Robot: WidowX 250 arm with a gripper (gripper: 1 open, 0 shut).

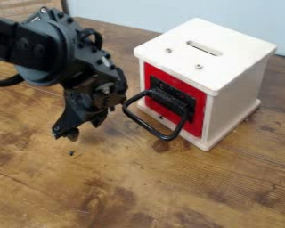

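Note:
My black gripper (88,120) hangs low over the wooden table at the left of the camera view, its fingers spread apart with nothing visible between them. To its right stands a white box (232,83) with a slot on top and a red front panel (192,129) holding a black mechanism. A black loop handle (166,135) sticks out from that front toward the gripper, a short distance to the right of the fingertips and apart from them.
The wooden table (133,191) is clear in front of the gripper and box, apart from a small dark speck. A pale wall runs along the back.

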